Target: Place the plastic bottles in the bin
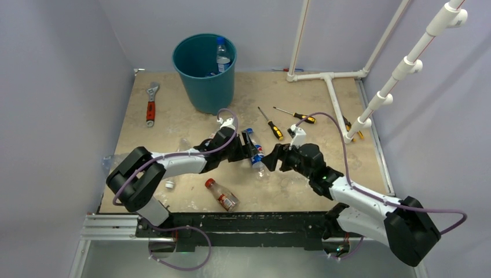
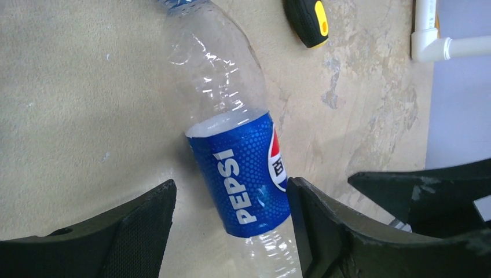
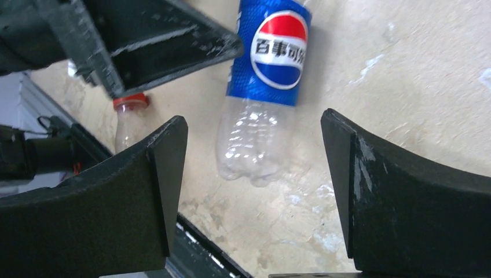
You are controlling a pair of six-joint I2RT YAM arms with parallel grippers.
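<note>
A Pepsi bottle lies on the table between my two grippers. My left gripper is over its upper part; in the left wrist view its fingers frame the bottle, and whether it grips anything is unclear. My right gripper is open beside the bottle's lower end. The teal bin stands at the back with a bottle inside. A red-capped bottle lies at the front, and other clear bottles lie at the left, partly behind the left arm.
A wrench lies at back left, screwdrivers right of centre. A white pipe frame occupies the right and back right. The table's front right is fairly clear.
</note>
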